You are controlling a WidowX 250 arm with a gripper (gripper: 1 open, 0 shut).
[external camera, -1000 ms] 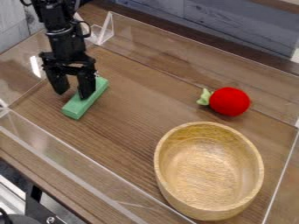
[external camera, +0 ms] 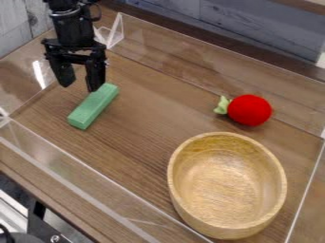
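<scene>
My black gripper hangs in the upper left of the camera view, fingers open and pointing down. Just below it and a little to its right, apart from it, a flat green block lies on the wooden table, slanting from upper right to lower left.
A red tomato with a green top lies at the right. A large empty wooden bowl stands at the lower right. The middle and upper middle of the table are clear.
My gripper has moved up and back, away from the green block, which now shows fully. The block looks unmoved.
</scene>
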